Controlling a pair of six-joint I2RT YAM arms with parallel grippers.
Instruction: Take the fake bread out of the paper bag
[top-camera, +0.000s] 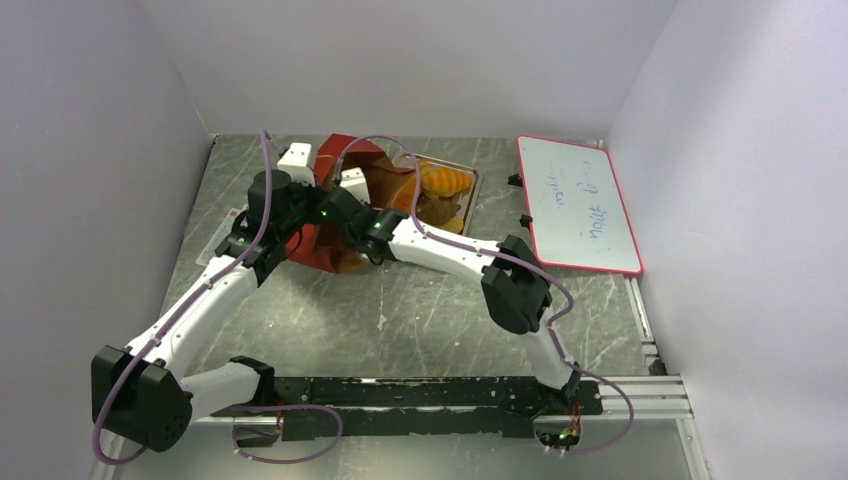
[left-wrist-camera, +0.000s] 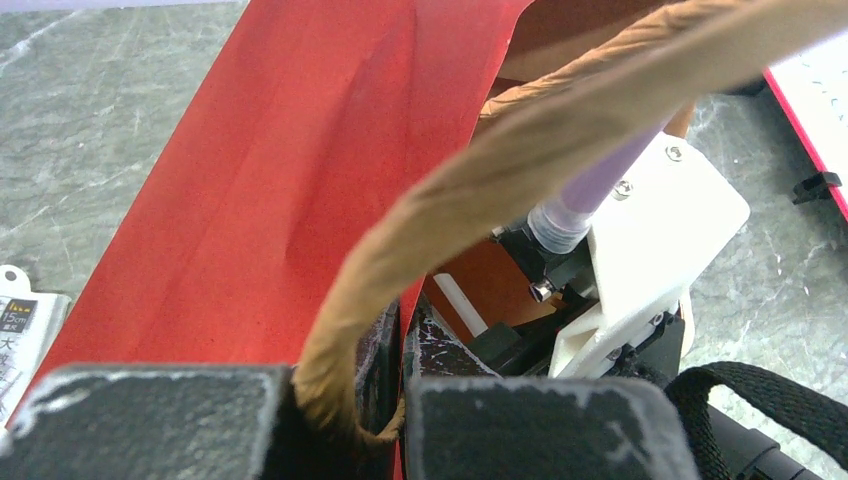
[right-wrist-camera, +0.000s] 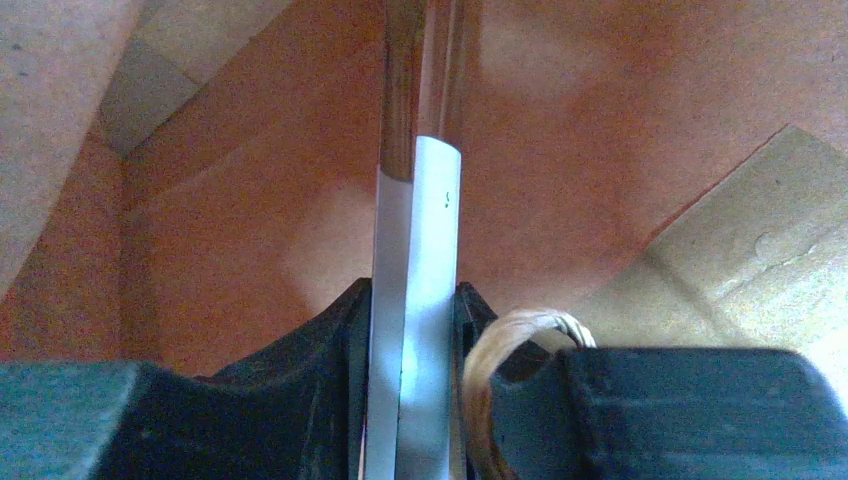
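Observation:
The red paper bag (top-camera: 328, 243), brown inside, lies at the left back of the table. In the left wrist view, the red wall of the bag (left-wrist-camera: 330, 140) runs down between the fingers of my left gripper, which is shut on its edge. My right gripper is inside the bag, its fingers (right-wrist-camera: 310, 345) part way apart on either side of a narrow pale strip (right-wrist-camera: 432, 230) with a brown upper end. What the strip is, and whether it is gripped, I cannot tell. From above, the arms hide both fingertips.
A tray (top-camera: 476, 190) holding orange and brown bread (top-camera: 443, 181) sits right of the bag, partly covered by it. The bag's twisted handle (left-wrist-camera: 560, 130) crosses in front of the left wrist camera. A whiteboard (top-camera: 580, 205) stands at the right. The front of the table is clear.

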